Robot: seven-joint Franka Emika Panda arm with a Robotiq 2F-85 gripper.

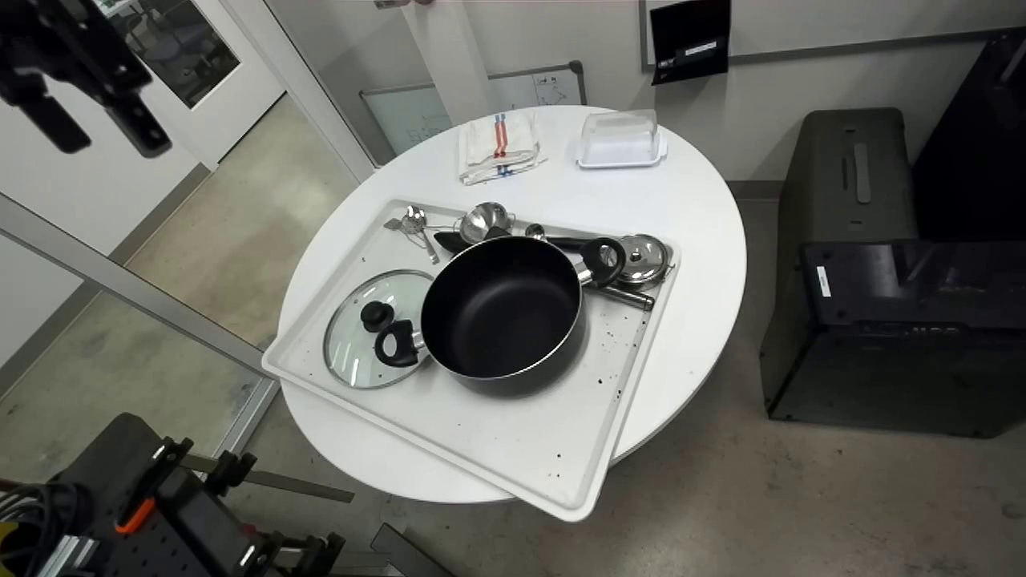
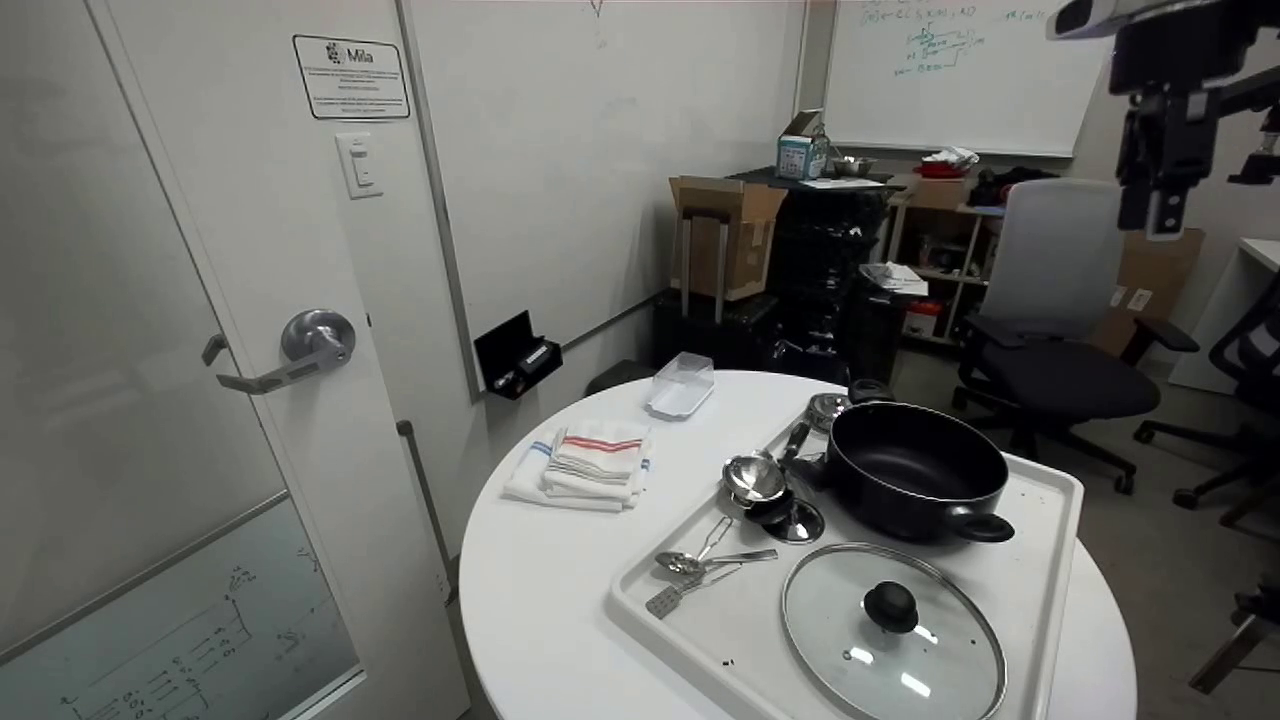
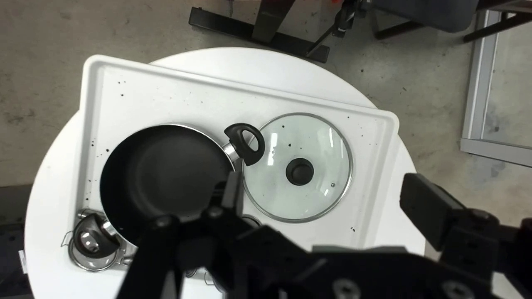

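My gripper hangs at the upper left of exterior view 1, high and clear of the table, open with nothing between its fingers. A black pot with two loop handles sits upright on a white tray; its inside looks empty. Beside it lies a glass lid with a black knob, one pot handle reaching over its edge. In the wrist view the lid shows below and between the spread fingers, far from touching. The gripper's own body covers part of the tray there.
Small metal utensils, a steel strainer and a small steel lidded pot crowd the tray's back edge. Folded towels and a clear-lidded box stand behind. The tray's front is bare, and one corner overhangs the table.
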